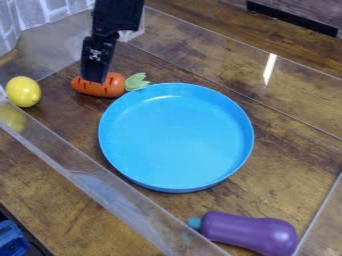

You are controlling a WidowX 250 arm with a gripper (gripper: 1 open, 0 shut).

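Note:
My black gripper point(96, 62) hangs at the upper left, open, its fingertips low over an orange toy carrot point(99, 87) with a pale green top. Whether they touch it I cannot tell. A round blue plate point(175, 138) lies in the middle of the wooden surface, just right of the carrot.
A yellow lemon point(23, 91) sits at the left. A purple eggplant point(251, 233) lies at the lower right. Clear panels border the area. The wood right of the plate is free, and a blue object point(10, 240) shows at the bottom left corner.

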